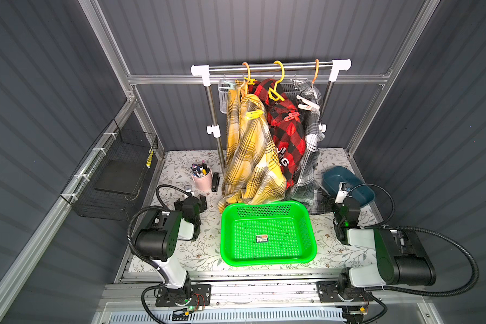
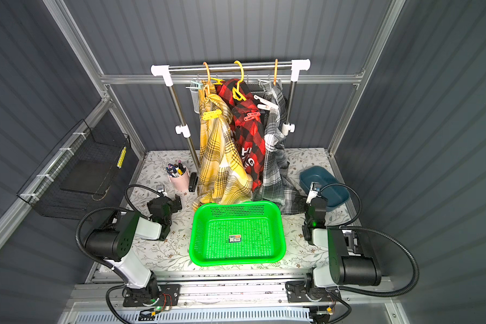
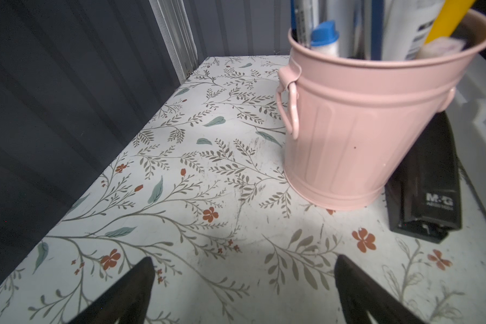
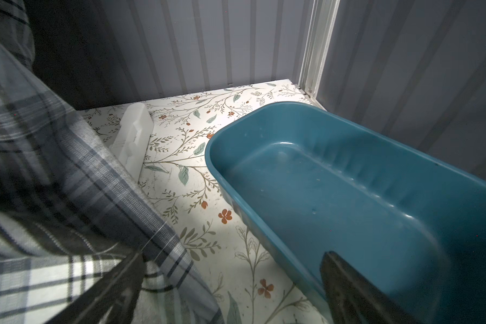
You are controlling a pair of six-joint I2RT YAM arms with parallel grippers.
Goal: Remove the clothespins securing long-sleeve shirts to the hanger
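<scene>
Three plaid shirts hang from hangers on the rack: a yellow shirt [image 1: 252, 156], a red-black shirt [image 1: 291, 140] and a grey shirt [image 2: 275, 167]. Clipped near their shoulders are a yellow clothespin [image 1: 255, 114], a red clothespin [image 1: 291, 116] and a white clothespin [image 1: 307, 103]. My left gripper is open low over the table before the pink bucket, nothing between its fingers. Also open and empty, my right gripper stands between the grey shirt's lower cloth and the blue bin. Both are well below the clothespins.
An empty green basket [image 1: 225, 237] lies in front of the shirts. The pink pen bucket [image 3: 351, 129] and a black stapler [image 3: 429, 183] stand at left; a blue bin [image 4: 264, 232] is at right. A wire basket [image 1: 118, 172] hangs on the left wall.
</scene>
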